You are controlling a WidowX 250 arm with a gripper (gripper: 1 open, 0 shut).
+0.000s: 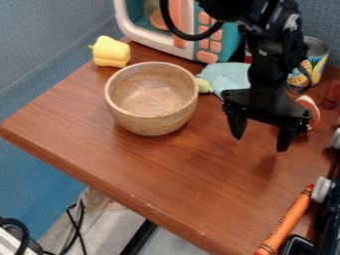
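My black gripper (pixel 260 133) hangs over the right part of the wooden table, fingers pointing down and apart, with nothing visible between them. To its left stands an empty wooden bowl (pixel 151 98). A yellow pepper-like object (pixel 109 52) sits at the back left. A light blue cloth-like item (pixel 224 76) lies behind the gripper, partly hidden by it.
A toy microwave (pixel 173 25) stands at the back, a can (pixel 313 60) at the back right. An orange crayon-shaped object (pixel 285 223) lies along the right edge beside dark gear. The front middle of the table is clear.
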